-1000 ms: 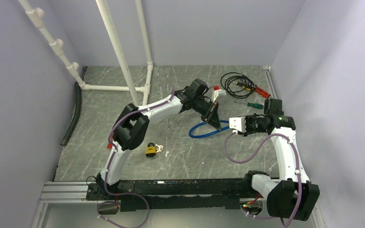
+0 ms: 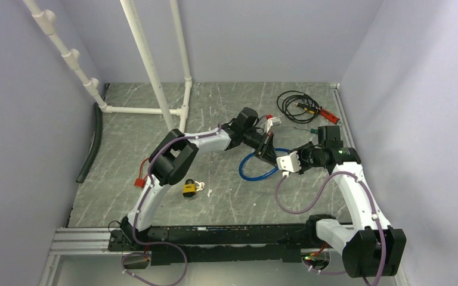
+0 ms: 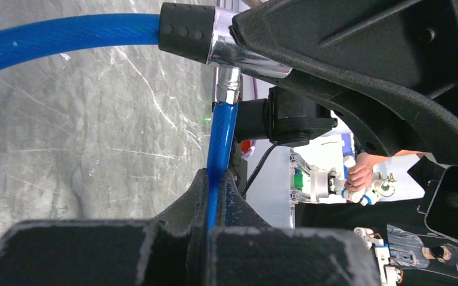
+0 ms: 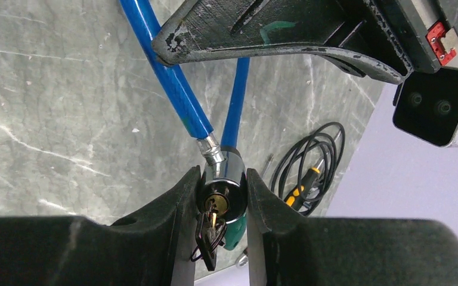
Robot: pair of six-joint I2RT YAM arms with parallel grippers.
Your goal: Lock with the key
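A blue cable lock is held in a loop, its cable [image 2: 256, 178] above the floor between my arms. In the left wrist view my left gripper is shut on the blue cable just below its metal end fitting [image 3: 228, 83]. The lock's silver barrel [image 4: 225, 173] sits between the fingers of my right gripper, which is shut on it. A key [image 4: 207, 235] with a thin dark ring shows at the brass keyhole [image 4: 218, 204], between those fingers. How deep the key sits is hard to tell. The metal cable end meets the barrel's side.
A coiled black cable [image 2: 286, 107] and red-handled tool [image 2: 329, 116] lie at the back right. A yellow padlock [image 2: 189, 189] and a red item [image 2: 139, 182] lie left of centre. White pipes [image 2: 185, 101] stand at the back left.
My right gripper has moved left and slightly toward the front, closing on the lock beside the left gripper. The left gripper shifted only a little. The blue loop's shape has opened somewhat.
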